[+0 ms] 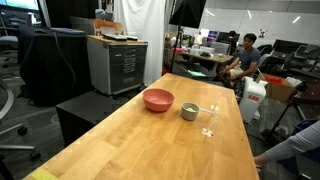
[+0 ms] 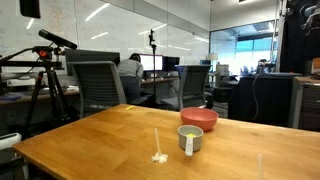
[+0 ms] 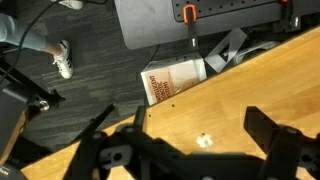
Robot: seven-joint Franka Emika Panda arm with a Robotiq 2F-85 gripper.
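In the wrist view my gripper is open, its dark fingers (image 3: 260,126) wide apart with nothing between them. It hangs above the table's edge, with a small white piece (image 3: 204,140) on the wood below. A red bowl (image 1: 158,99) rests upright on the wooden table (image 1: 120,138). Close by is a grey metal pot (image 1: 189,112), which also shows in the second exterior view in front of the bowl (image 2: 199,118). Near the pot (image 2: 190,137) a thin pale stick (image 2: 157,140) appears above a small white piece (image 2: 160,157). The bowl and pot are outside the wrist view.
Much of the tabletop is bare. Chairs (image 2: 98,86) stand beyond it. Below the wrist camera, a grey surface (image 3: 165,20) with a tool or clamp (image 3: 191,25) adjoins the table, and a printed sheet (image 3: 168,82) lies lower down. A person (image 1: 247,58) sits in the background.
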